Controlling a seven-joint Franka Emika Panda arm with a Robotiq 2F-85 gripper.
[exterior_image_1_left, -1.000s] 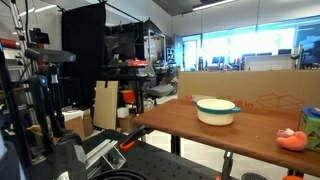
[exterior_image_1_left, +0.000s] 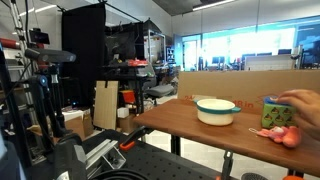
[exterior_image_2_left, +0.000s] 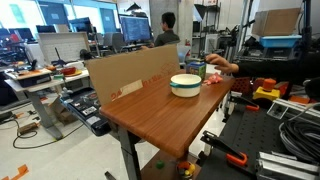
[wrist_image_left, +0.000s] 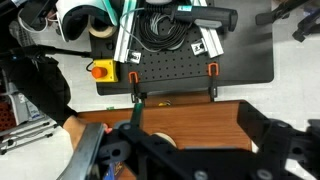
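A white bowl with a green rim (exterior_image_1_left: 217, 111) stands on the brown wooden table (exterior_image_1_left: 180, 118); exterior view 2 also shows the bowl (exterior_image_2_left: 185, 86). To its right in exterior view 1 is a green and blue container (exterior_image_1_left: 271, 111), with a person's hand (exterior_image_1_left: 302, 101) at it. A pink-red soft object (exterior_image_1_left: 290, 137) lies in front of the container. Looking down over the table's edge in the wrist view, my gripper is open, its dark fingers spread wide with nothing between them. Neither exterior view shows the gripper clearly.
A tall cardboard panel (exterior_image_2_left: 140, 86) lines one long side of the table. Beside the table is a dark bench (wrist_image_left: 180, 68) with orange clamps, a coiled cable (wrist_image_left: 166, 32) and a yellow box with a red button (wrist_image_left: 103, 70). Much of the tabletop is bare.
A person's hand has come in from the right in exterior view 1. The green and blue container has moved left, and the pink-red object has shifted slightly left.
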